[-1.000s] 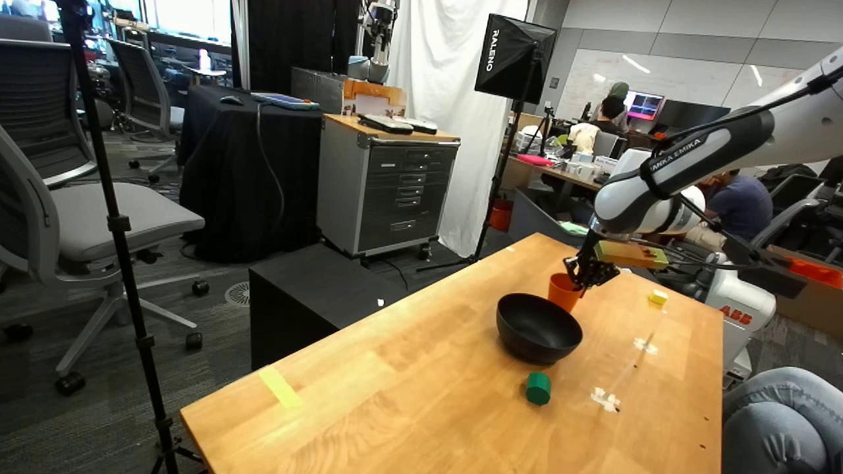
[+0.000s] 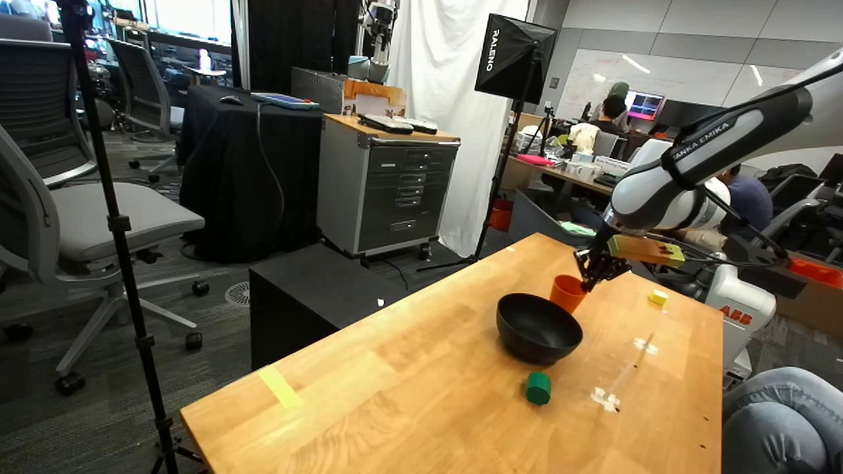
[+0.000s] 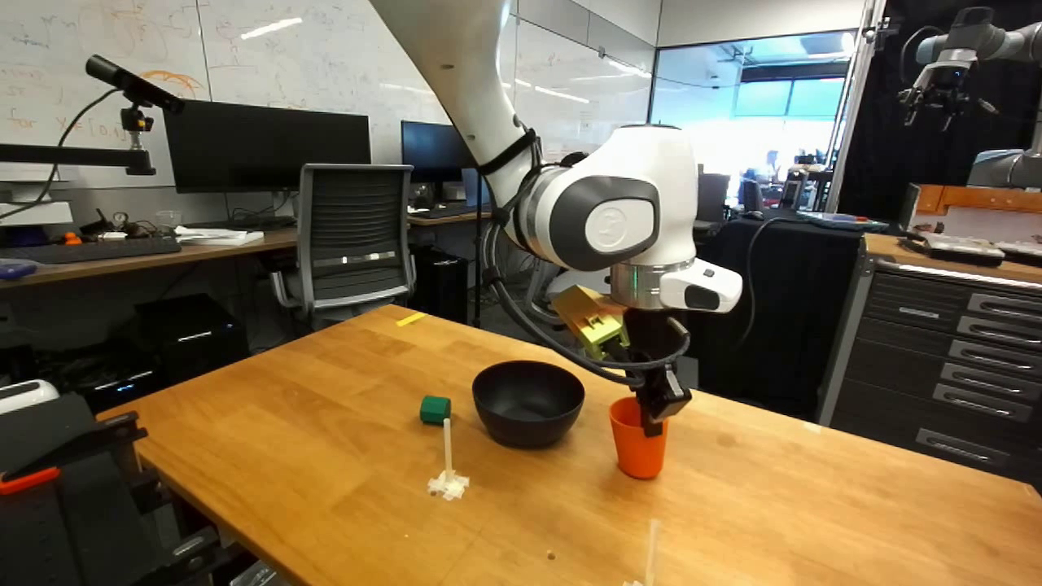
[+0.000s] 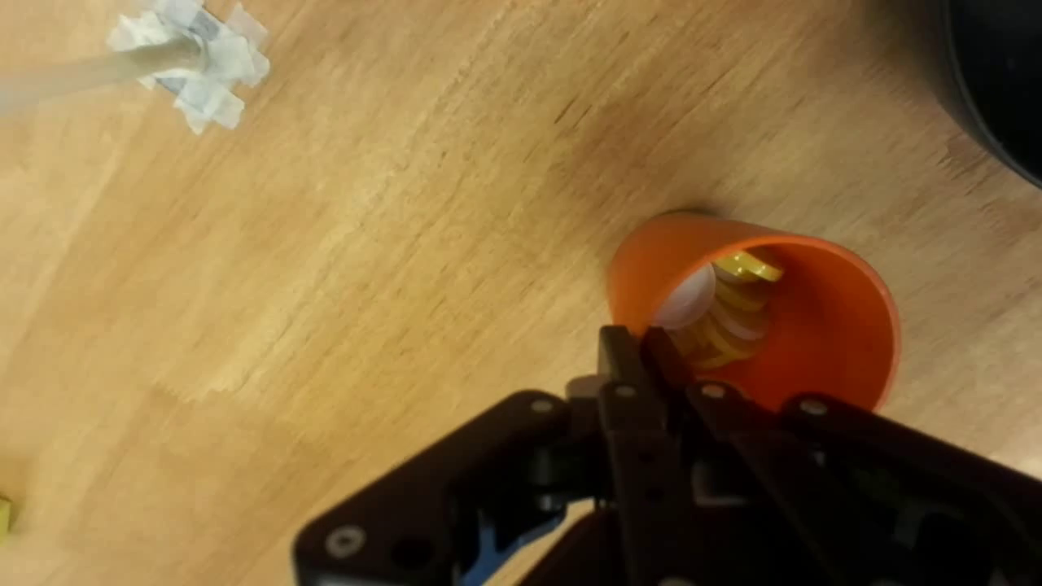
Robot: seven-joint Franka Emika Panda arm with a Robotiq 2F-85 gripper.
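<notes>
An orange cup (image 3: 637, 451) is beside a black bowl on the wooden table. My gripper is shut on the cup's near wall at the rim, one finger inside and one outside. Inside the orange cup (image 4: 840, 322), in the wrist view, lie several yellow pieces and a pale round one. The cup leans slightly in exterior view 1. Whether its base is fully on the table is hard to tell.
A green block (image 2: 539, 388) lies near the bowl, and a small yellow block (image 2: 658, 297) sits toward the table's far right. Thin pale sticks are taped upright, one by a white tape patch (image 3: 448, 484). The table's left half in exterior view 1 is clear.
In exterior view 1, the arm and gripper have shifted a little to the right. The orange cup's rim has moved slightly the same way. Bowl and blocks are unmoved.
</notes>
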